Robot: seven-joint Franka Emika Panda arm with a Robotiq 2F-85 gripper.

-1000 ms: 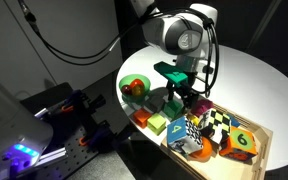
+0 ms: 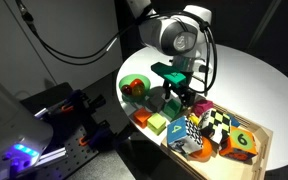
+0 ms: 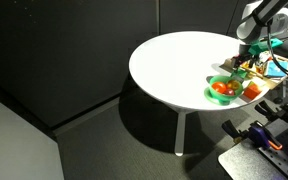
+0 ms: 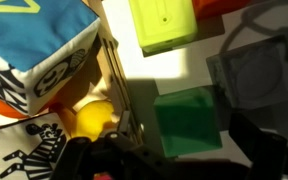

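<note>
A green block [image 4: 187, 122] sits on the white table between the dark fingers of my gripper. The fingers stand open, one finger on each side of the block, and I cannot tell whether either touches it. In exterior view 1 the gripper [image 2: 180, 101] is low over the table, partly covering the green block [image 2: 171, 107]. A yellow-green block [image 4: 164, 22] lies close by in the wrist view, with a red block [image 4: 216, 5] beyond it.
Beside the block is a shallow wooden box [image 2: 256, 158] holding several toys, including a blue-topped patterned cube [image 2: 184, 134] and an orange cube [image 2: 240, 144]. A green bowl [image 2: 123, 86] with red items stands on the other side. Free table lies behind the arm.
Over the last second the arm has shifted only slightly, staying low at the green block. The blocks, bowl and box look unmoved.
</note>
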